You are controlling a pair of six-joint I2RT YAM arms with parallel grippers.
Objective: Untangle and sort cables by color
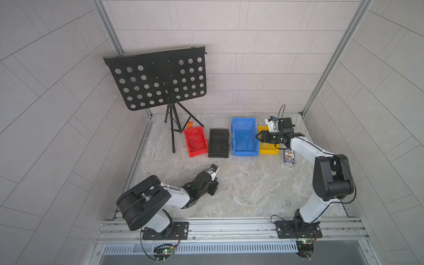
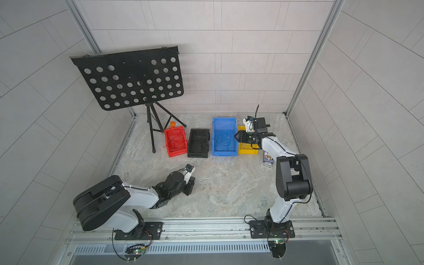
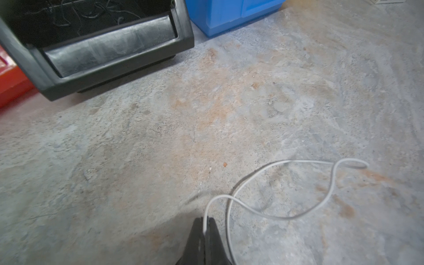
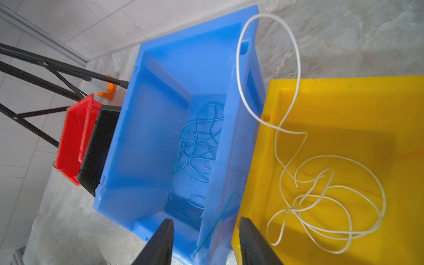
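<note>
In the left wrist view my left gripper is shut on a white cable [image 3: 273, 216] that loops over the floor to the right. My right gripper is open above the wall between the blue bin and the yellow bin, its fingers apart. One blue cable end [image 4: 216, 225] hangs across the blue bin's near wall, between and beyond those fingers. More blue cable [image 4: 194, 145] lies tangled inside the blue bin [image 4: 150, 110]. A white cable [image 4: 326, 229] coils in the yellow bin [image 4: 335, 95], with one loop standing up over the corner.
Left of the blue bin are a black bin [image 1: 218, 154] holding dark cables and a red bin [image 1: 197, 153]. Behind them rises a black music stand [image 1: 165, 81]. A small box [image 1: 288, 156] sits beside the yellow bin. The floor's front middle is mostly clear.
</note>
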